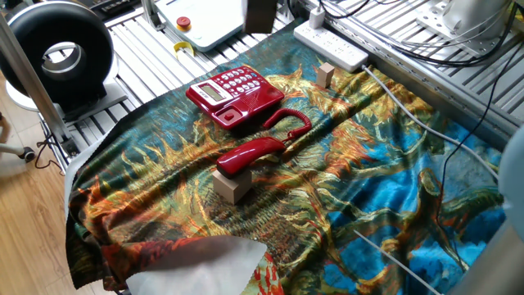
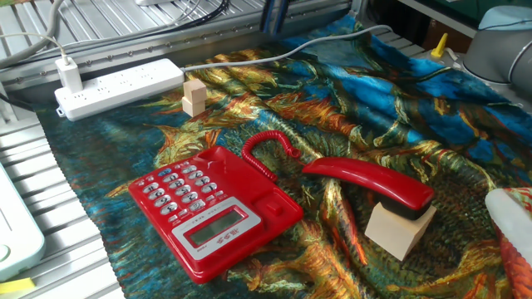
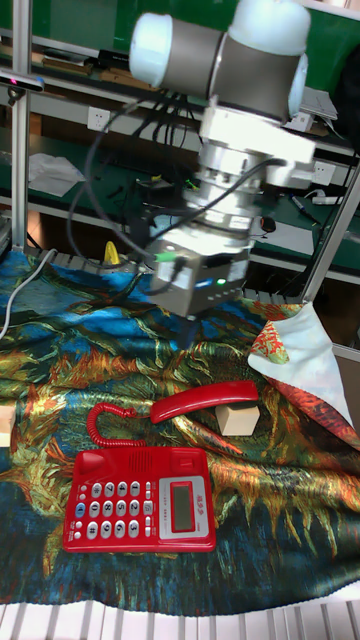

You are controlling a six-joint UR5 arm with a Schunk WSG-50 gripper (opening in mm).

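A red desk phone [image 1: 235, 98] lies on the patterned cloth, its keypad and small display facing up. Off its cradle, the red handset [image 2: 366, 177] has one end propped on a wooden block [image 2: 399, 232]; its other end reaches down toward the cloth. The coiled cord [image 3: 107, 425] runs between handset and phone base. High above the cloth hangs my gripper [image 3: 187, 333], clear of the phone and handset. Its dark fingers are blurred in exterior view 3 and cut by the top edge in the other views, so their opening is unclear.
Small wooden blocks [image 2: 194, 97] stand near a white power strip [image 2: 120, 90] with a plugged-in adapter. A grey cable [image 1: 426, 123] crosses the cloth. The cloth's corner [image 3: 309, 357] is folded over, white side up. A red emergency button [image 1: 183, 23] sits beyond the cloth.
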